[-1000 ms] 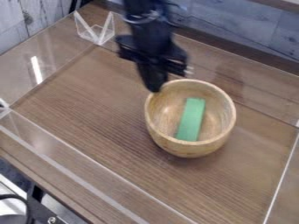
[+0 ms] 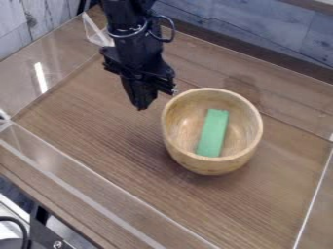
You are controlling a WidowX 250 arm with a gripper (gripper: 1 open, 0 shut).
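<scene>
A beige bowl (image 2: 240, 148) sits right of centre on the wooden table, with a green oblong object (image 2: 212, 133) lying inside it. My gripper (image 2: 139, 97) hangs at the upper middle, just left of and above the bowl's rim; it looks shut, and I see nothing held in it.
The wooden table (image 2: 117, 185) is mostly clear to the left and front of the bowl. A raised wall (image 2: 279, 34) runs along the back, and dark cables (image 2: 14, 233) lie at the lower left edge.
My arm has shifted left, away from above the bowl, and appears sharper now. The bowl and the green object have not visibly moved.
</scene>
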